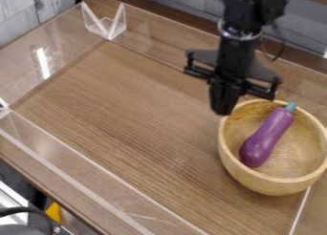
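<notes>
My gripper (225,100), black and somewhat blurred, hangs above the upper left rim of a yellow bowl (265,179), looking shut, with nothing visible between its fingers. In the bowl at the right lies a purple eggplant (263,141) with a blue-green tip, set diagonally.
The wooden table (119,134) is clear across the middle and left. A clear plastic V-shaped piece (105,20) stands at the back left. Raised edges bound the table at the back and left. A small yellow object shows at the bottom left corner, beyond the edge.
</notes>
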